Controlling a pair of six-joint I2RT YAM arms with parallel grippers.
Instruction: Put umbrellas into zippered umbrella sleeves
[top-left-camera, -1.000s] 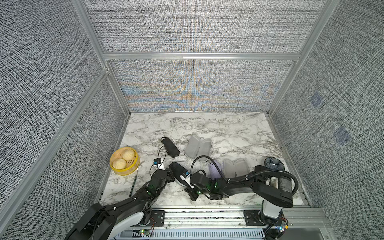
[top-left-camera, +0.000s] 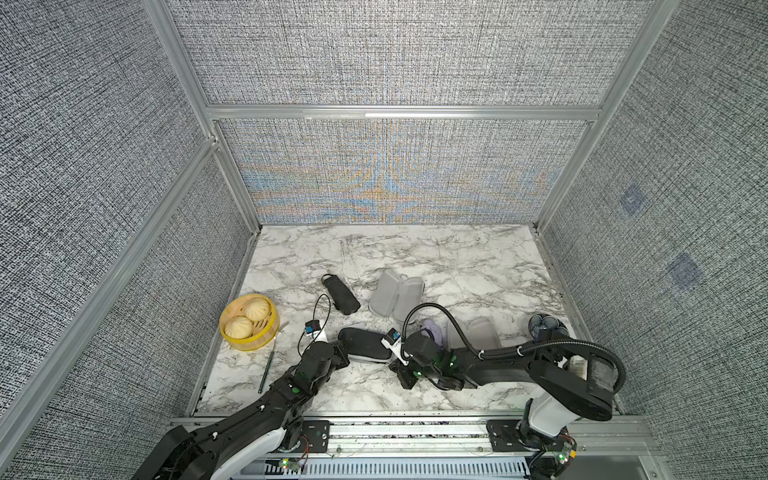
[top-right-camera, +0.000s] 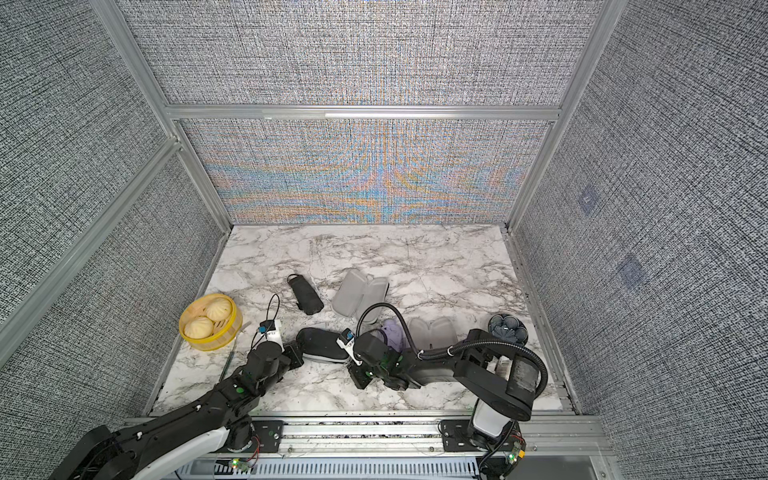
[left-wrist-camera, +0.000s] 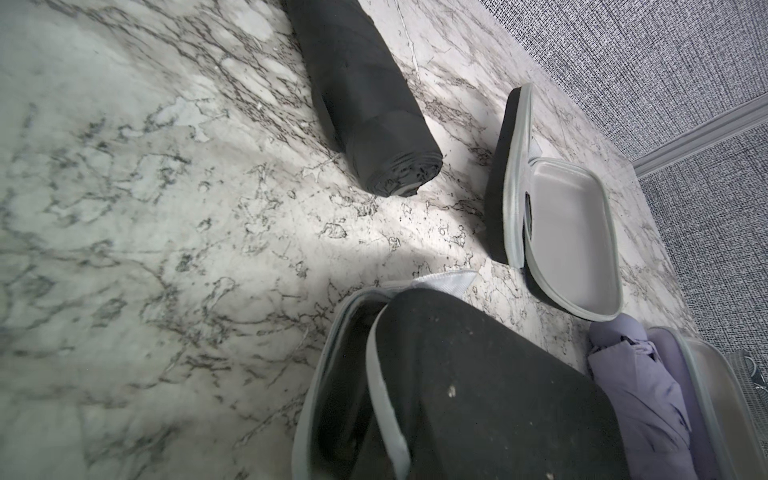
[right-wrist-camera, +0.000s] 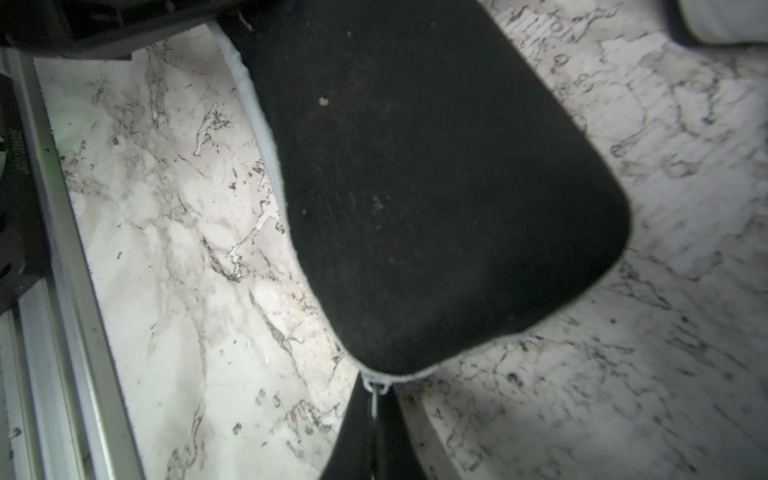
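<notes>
A black zippered sleeve (top-left-camera: 364, 342) with grey trim lies front centre, its lid partly down. My left gripper (top-left-camera: 340, 352) is at its left end, fingers out of the left wrist view. My right gripper is shut at the sleeve's corner; a small pale piece, seemingly the zip pull, is at its fingertips. A folded black umbrella (left-wrist-camera: 368, 104) lies behind. An open grey sleeve (top-left-camera: 396, 296) stands to its right. A lilac umbrella (left-wrist-camera: 636, 400) sits at an open sleeve, partly behind the right arm in the top views; another grey sleeve (top-right-camera: 432, 332) lies open there.
A steamer with buns (top-left-camera: 249, 321) and a thin dark stick (top-left-camera: 266, 368) lie at the left. A dark cluster of cups (top-right-camera: 508, 328) is at the far right. The back of the marble table (top-left-camera: 392, 244) is clear.
My right gripper and arm have moved to the right and a little back along the black sleeve. The left arm has barely moved.
</notes>
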